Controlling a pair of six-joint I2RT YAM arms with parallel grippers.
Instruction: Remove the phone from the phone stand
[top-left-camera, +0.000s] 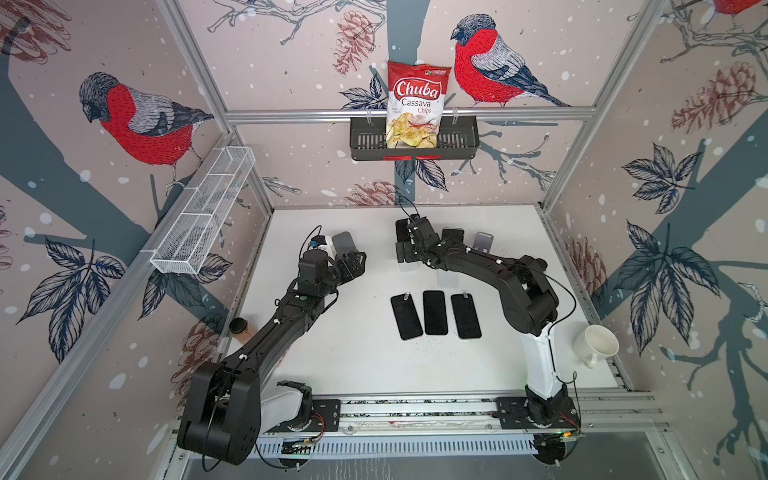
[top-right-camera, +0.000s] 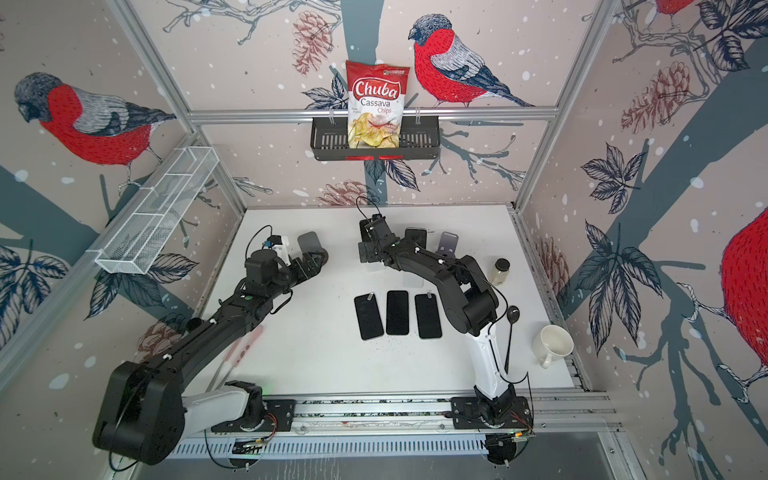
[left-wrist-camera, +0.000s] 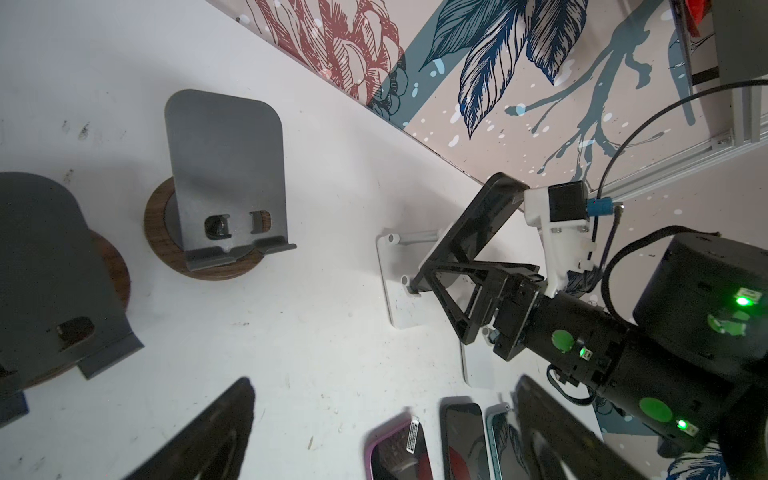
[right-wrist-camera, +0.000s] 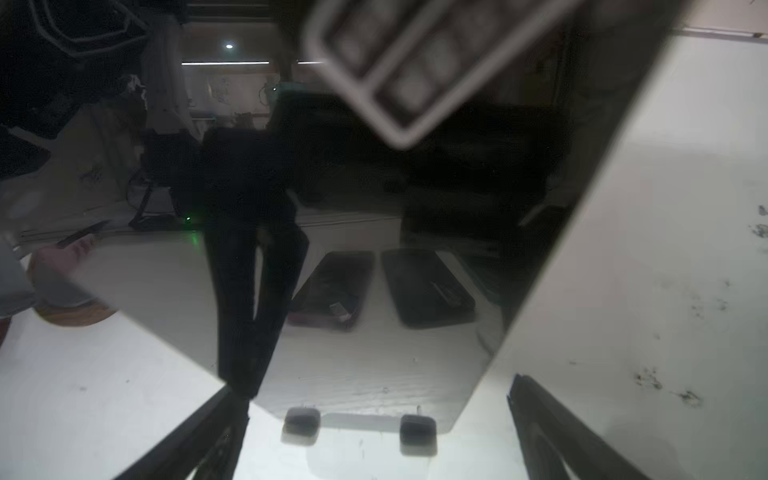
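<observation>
A dark phone (left-wrist-camera: 485, 217) leans tilted on a white stand (left-wrist-camera: 402, 276) at the back of the table. In the right wrist view the phone's glossy black face (right-wrist-camera: 384, 216) fills most of the picture, with two stand pegs (right-wrist-camera: 417, 436) at its lower edge. My right gripper is open just in front of the phone's lower part; whether a finger touches it, I cannot tell. From the top left view, the arm partly covers this phone (top-left-camera: 401, 229). My left gripper (top-left-camera: 357, 268) hangs open and empty near the grey stand at back left.
Empty grey stands (left-wrist-camera: 228, 160) on wooden bases stand at the left. Three phones (top-left-camera: 435, 312) lie flat mid-table. Another phone (top-left-camera: 453, 234) and a grey stand (top-left-camera: 483, 240) are at the back right. A white mug (top-left-camera: 596, 345) stands front right; the front middle of the table is clear.
</observation>
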